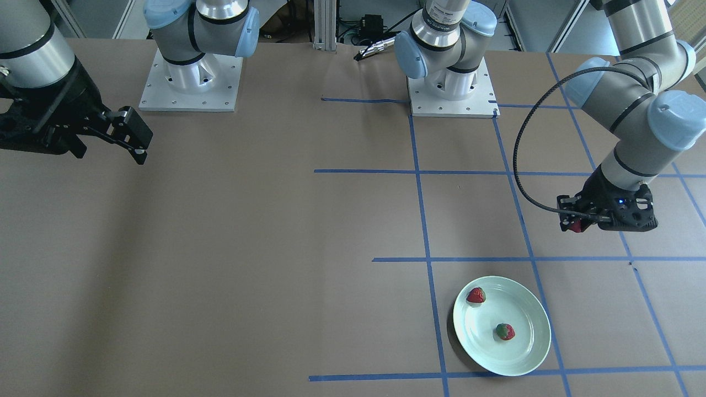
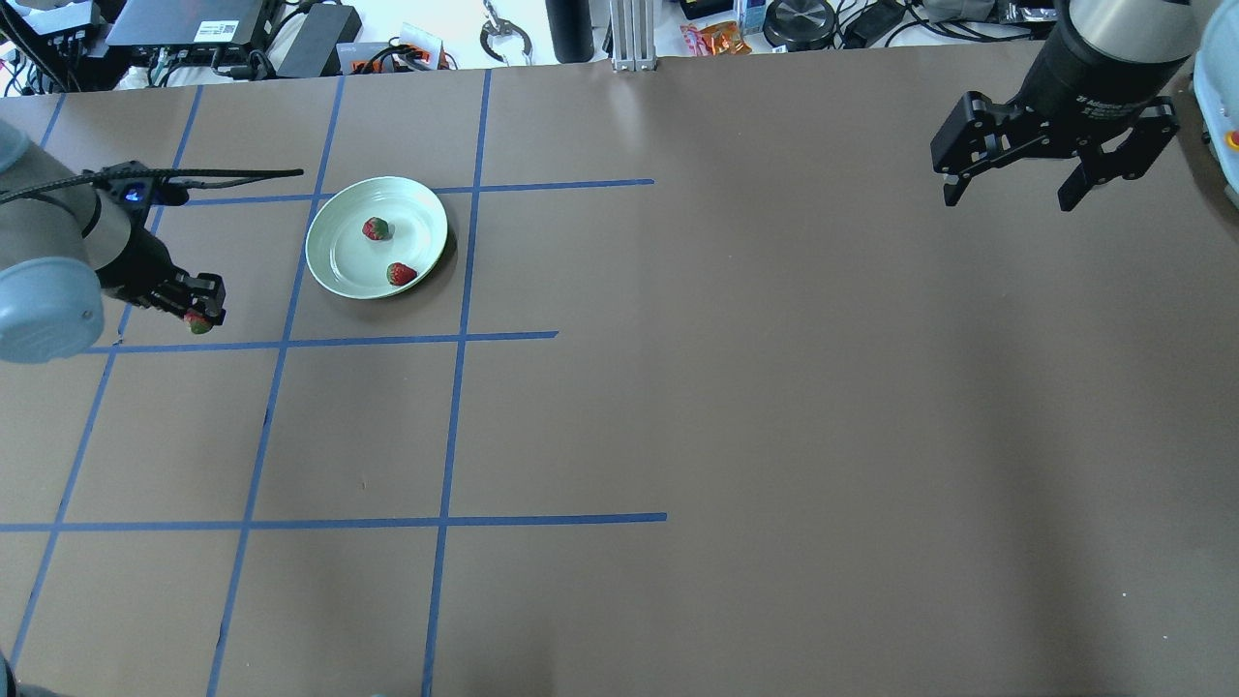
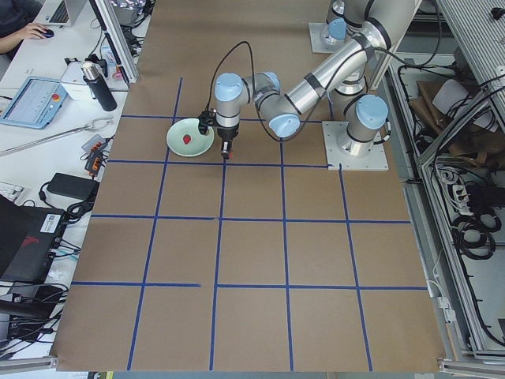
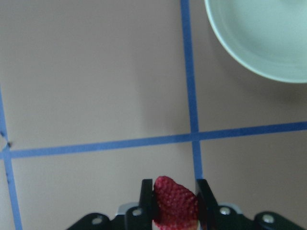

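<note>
My gripper is shut on a red strawberry point(image 4: 175, 208), held between its two black fingers low in the wrist view; in the front view its red shows under the gripper point(image 1: 574, 221). A pale green plate point(image 1: 503, 357) lies on the taped floor toward the front, with two strawberries on it, one upper left point(image 1: 476, 295) and one lower middle point(image 1: 506, 331). In the wrist view the plate's rim point(image 4: 249, 62) is at the upper right, apart from the held strawberry.
Other arms stand at the back on white base plates point(image 1: 453, 106). Another black gripper point(image 2: 1051, 145) hangs at the opposite side. The middle of the work surface point(image 2: 755, 383), marked partly with blue tape lines, is clear.
</note>
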